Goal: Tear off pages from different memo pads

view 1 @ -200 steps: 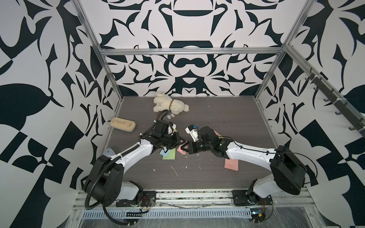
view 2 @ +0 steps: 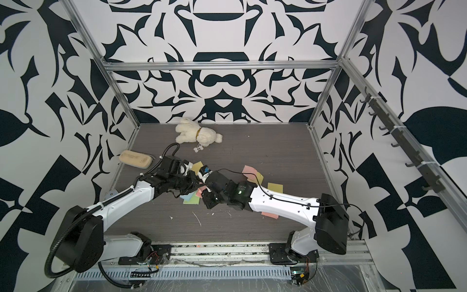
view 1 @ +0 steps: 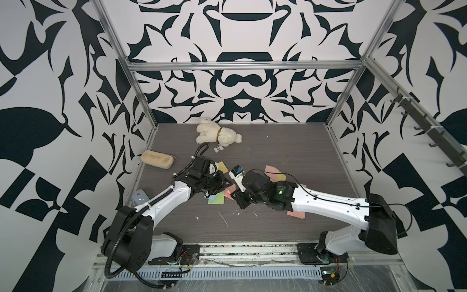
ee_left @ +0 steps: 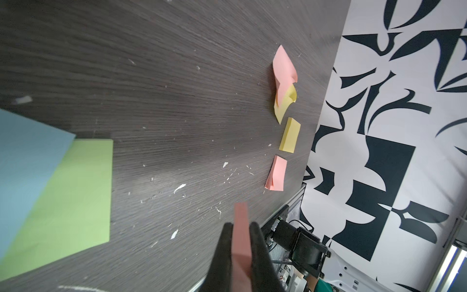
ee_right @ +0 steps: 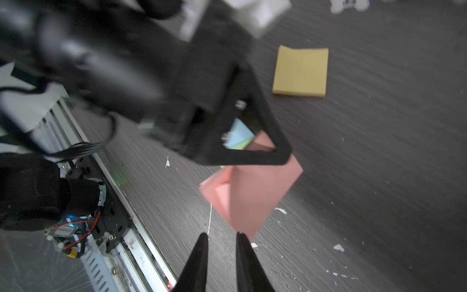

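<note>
In the right wrist view a folded pink memo sheet (ee_right: 262,189) hangs from my left gripper, whose shut fingers pinch its upper edge. The left wrist view shows the same pink edge-on between the fingertips of my left gripper. Close below the pink paper, my right gripper stands open; the paper's lower tip is near its fingertips, and contact cannot be made out. A green pad (ee_left: 68,199) and a blue sheet (ee_left: 29,160) overlap on the table. A yellow pad (ee_right: 301,72) lies behind the grippers.
On the table's right side are a curled pink sheet (ee_left: 283,70), a curled yellow sheet (ee_left: 287,102), a yellow pad (ee_left: 290,135) and a pink pad (ee_left: 277,174). A plush dog (view 1: 214,132) lies at the back. Paper scraps dot the front; the back right is bare.
My right gripper has tilted and moved left and toward the front, closer to the pink paper. The left arm has shifted slightly left.
</note>
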